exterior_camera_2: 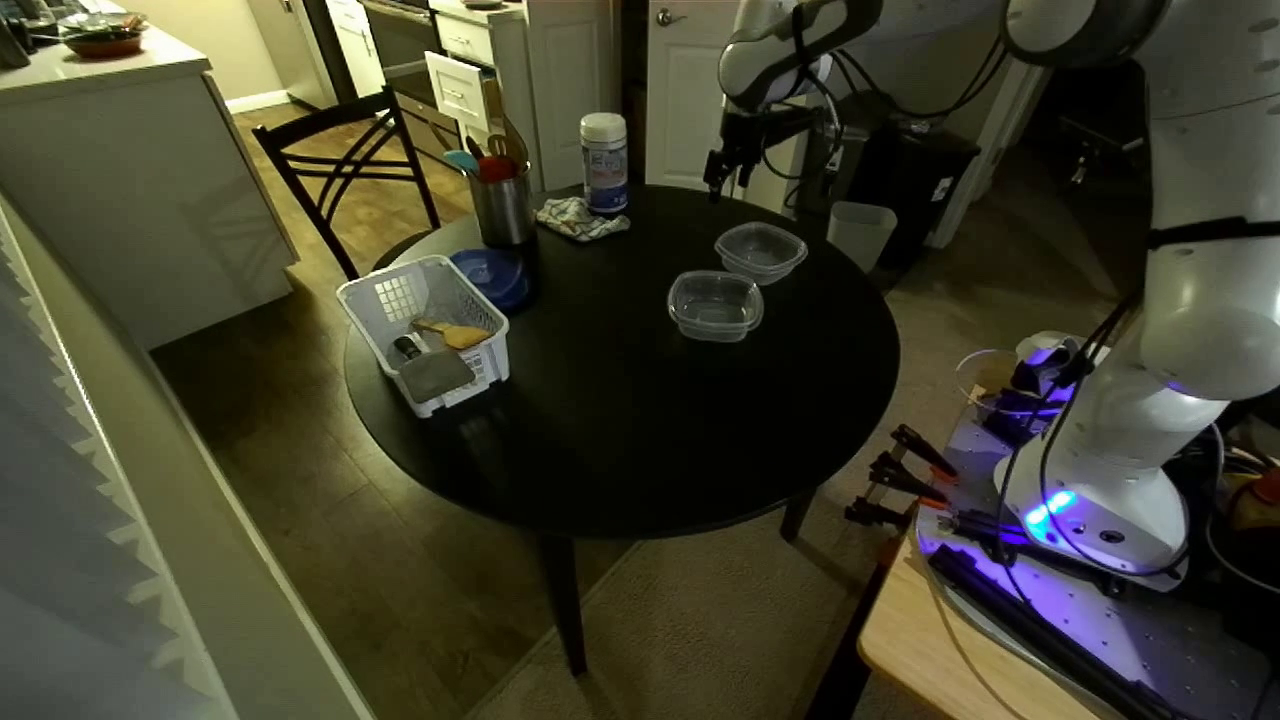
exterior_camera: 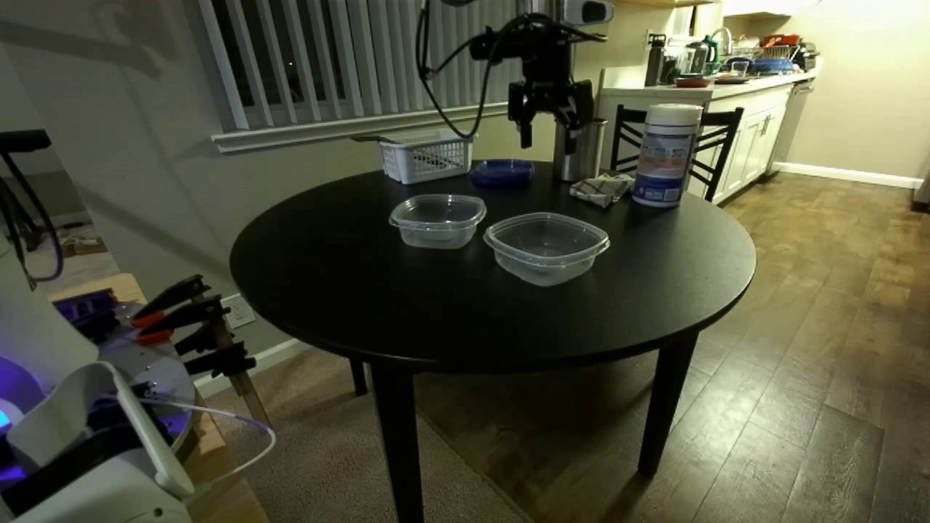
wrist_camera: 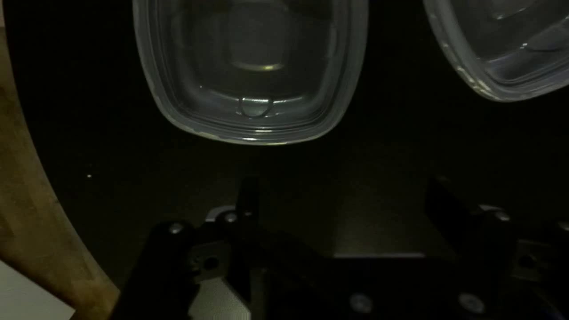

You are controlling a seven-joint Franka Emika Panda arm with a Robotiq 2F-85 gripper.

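Observation:
Two clear plastic containers stand on the round black table (exterior_camera: 366,296). The larger one (exterior_camera: 546,248) is at the table's middle right in exterior view 1, and the other (exterior_camera: 437,222) sits just left of it and farther back. High above the table, my gripper (exterior_camera: 547,144) points downward, apart from everything. Its fingers stand wide apart in the wrist view, with only dark tabletop showing between the fingers. Ahead of the gripper there, one container (wrist_camera: 253,125) lies at the top centre. A second container (wrist_camera: 496,88) is cut off at the upper right.
A white basket (exterior_camera_2: 420,312) holding utensils, a blue lid (exterior_camera_2: 489,276), a metal utensil holder (exterior_camera_2: 504,210), a folded cloth (exterior_camera_2: 578,218) and a wipes canister (exterior_camera_2: 605,166) stand along one side of the table. The tabletop's near part in exterior view 1 is bare.

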